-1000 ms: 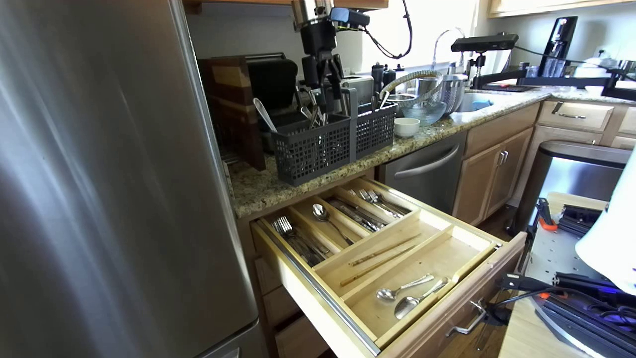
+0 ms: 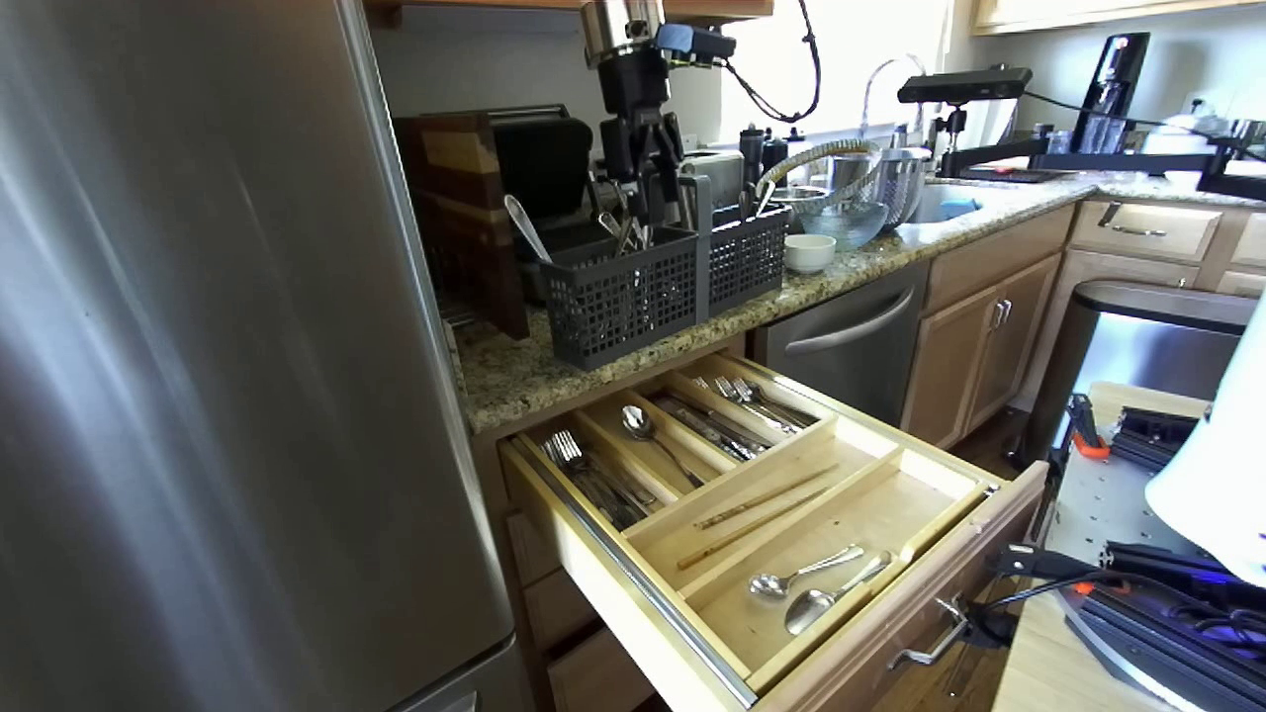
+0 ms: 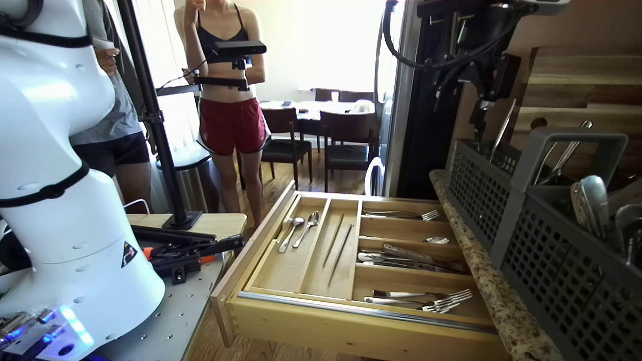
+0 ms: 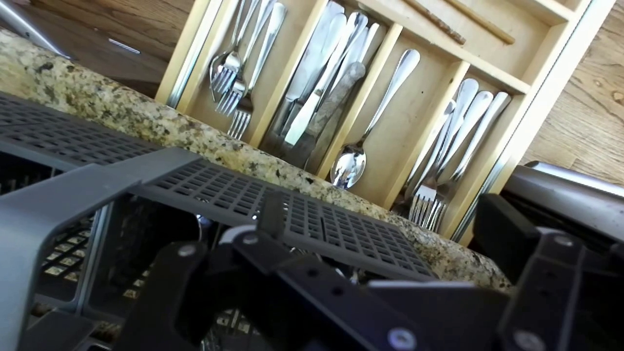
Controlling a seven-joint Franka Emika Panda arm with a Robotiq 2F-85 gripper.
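Observation:
My gripper (image 2: 660, 200) points down into the near-left part of the dark grey cutlery basket (image 2: 623, 297), on the granite counter. In the wrist view the gripper is open, its two fingers far apart over the basket's mesh wall (image 4: 304, 219). Nothing shows held between them. Utensils stand upright in the basket, among them one with a pale handle (image 2: 527, 227) leaning at the left end. Below the counter, the wooden drawer (image 3: 367, 328) is pulled out. Forks (image 3: 448, 300), knives (image 3: 400, 258) and a spoon (image 4: 349, 166) lie in its separate sections.
Two chopsticks (image 2: 760, 504) and two spoons (image 2: 812, 610) occupy the drawer's front sections. A wooden board (image 2: 484, 214) stands behind the basket, with the fridge (image 2: 237, 356) at the left. A white bowl (image 2: 809, 251) sits right of the basket. Its grey handle (image 3: 578, 137) rises above the rim.
My gripper looks slightly lower and turned a little over the basket. The basket, the drawer and its cutlery look the same.

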